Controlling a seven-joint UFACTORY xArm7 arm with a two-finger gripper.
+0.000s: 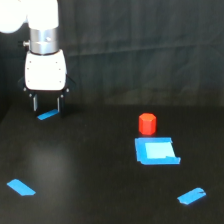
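Note:
My gripper (pixel 47 103) hangs at the upper left, pointing down, its two dark fingers apart. Just below the fingertips is a small blue bar (pixel 48 115); whether they touch it cannot be told. A red hexagonal block (pixel 147 124) stands right of centre. In front of it lies a blue frame-like piece (pixel 143 152) around a pale, almost white square (pixel 159 150).
Another flat blue piece (pixel 20 187) lies at the front left, and a third narrow one (pixel 191 196) at the front right. The dark tabletop (pixel 95 165) is clear in the middle. A dark curtain (pixel 140 50) closes off the back.

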